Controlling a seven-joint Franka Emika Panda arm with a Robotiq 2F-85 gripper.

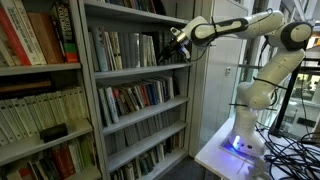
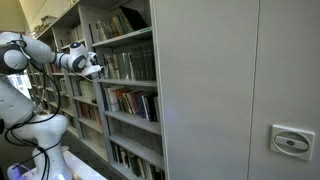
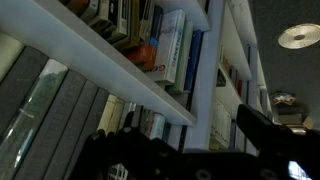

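Note:
My gripper is raised beside the upper shelves of a tall grey bookcase, at the end of the stretched-out arm. In the wrist view the dark fingers of the gripper stand well apart, open, with no object held between them. Upright books with pale, green and blue spines line a shelf ahead of it. Thick dark grey volumes fill another shelf at the left of that view. Exterior view 2 shows the gripper small, in front of the shelves; its fingertips are hard to make out there.
Shelf boards and the bookcase's upright side stand close to the gripper. Several rows of books fill the lower shelves. A white table is under the arm's base, with black cables beside it.

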